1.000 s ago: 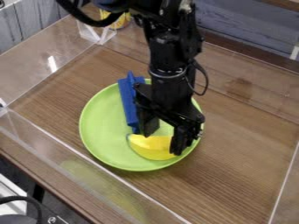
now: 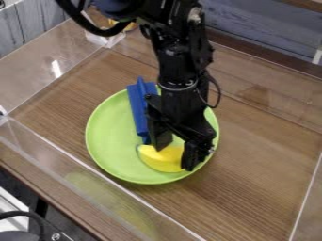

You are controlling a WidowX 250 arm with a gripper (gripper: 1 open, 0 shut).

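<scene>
A green plate (image 2: 111, 141) lies on the wooden surface in the middle of the camera view. On it are a blue object (image 2: 137, 108), standing out to the left of the arm, and a yellow object (image 2: 160, 158). My black gripper (image 2: 178, 149) is low over the plate at the yellow object, partly covering it. Whether its fingers are open or closed on the yellow object is hard to see.
Wooden surface (image 2: 258, 169) is clear to the right and upper left. Clear panels run along the left and front edges. Something yellow and white stands at the back, partly behind the arm.
My gripper has shifted very slightly over the yellow object. The plate and the objects on it look unmoved.
</scene>
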